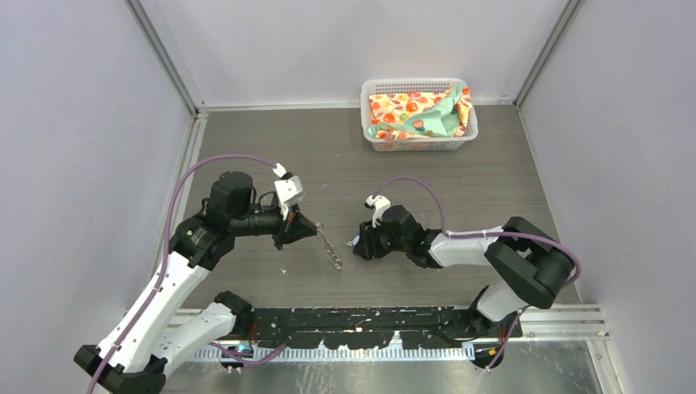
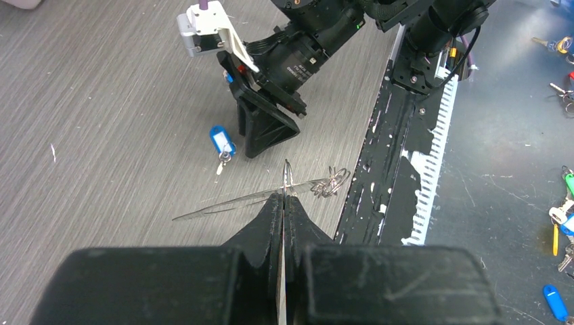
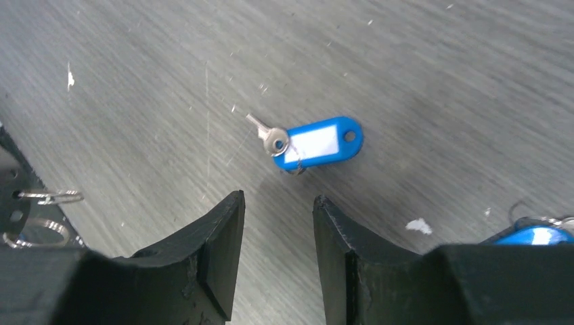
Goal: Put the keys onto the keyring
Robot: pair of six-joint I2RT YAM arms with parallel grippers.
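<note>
My left gripper is shut on a wire keyring (image 2: 288, 176), which has a long thin strip and a bunch of rings (image 2: 332, 184) hanging at it. On the table below my right gripper, whose fingers stand apart and empty, lies a blue key tag (image 3: 318, 139) with a silver key (image 3: 264, 132) on a small ring. A second blue tag (image 3: 531, 235) is at the lower right of the right wrist view, partly hidden by the gripper.
A white basket (image 1: 369, 115) with patterned cloth stands at the back. Beyond the table's dark front edge, several keys and tags (image 2: 562, 213) lie on a grey surface. The back left of the table is clear.
</note>
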